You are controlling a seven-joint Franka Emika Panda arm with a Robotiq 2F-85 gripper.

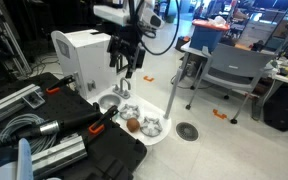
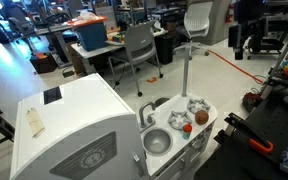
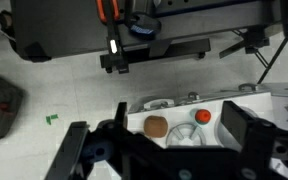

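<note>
My gripper hangs open in the air above a white toy kitchen unit, with nothing between its fingers in exterior view 1. Exterior view 2 has the gripper to the right of the unit and higher up. On the unit's top lie a brown round object and a small red object, close to silvery burner shapes. A round sink with a faucet sits beside them. The wrist view shows the brown object and the red one beyond the fingers.
A dark table with orange-handled clamps and cables borders the unit. The unit's tall white panel rises beside the sink. A grey chair stands farther off on open floor.
</note>
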